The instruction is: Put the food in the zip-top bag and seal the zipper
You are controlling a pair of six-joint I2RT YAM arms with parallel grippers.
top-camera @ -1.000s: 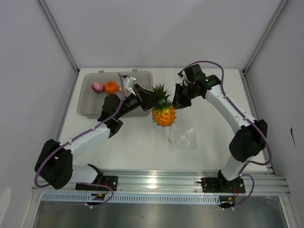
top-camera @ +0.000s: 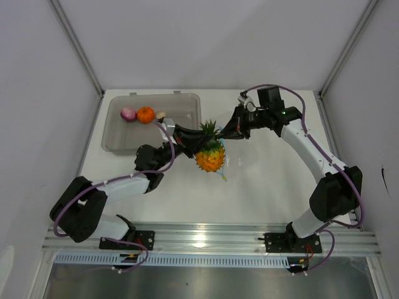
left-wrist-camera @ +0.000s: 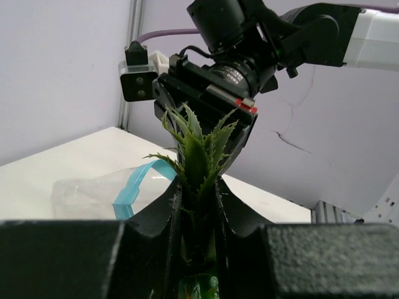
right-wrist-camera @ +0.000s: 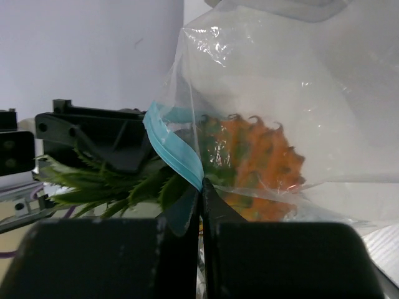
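A pineapple (top-camera: 211, 157) hangs mid-table, its leafy crown (left-wrist-camera: 196, 156) between the fingers of my left gripper. In the right wrist view its spiky orange body (right-wrist-camera: 265, 162) shows behind the clear bag (right-wrist-camera: 324, 93); whether it is fully inside I cannot tell. The bag's blue zipper (right-wrist-camera: 171, 146) runs to the tips of my right gripper, which is shut at the bag's edge, just across from the crown.
A grey bin (top-camera: 118, 140) at the back left holds a red onion (top-camera: 128, 113), an orange fruit (top-camera: 145, 114) and a pale item (top-camera: 161, 116). The table's right side and front are clear.
The pineapple has shifted slightly left and down in the top view. My right arm has swung slightly rightward, and the bag is now more hidden behind the pineapple and grippers.
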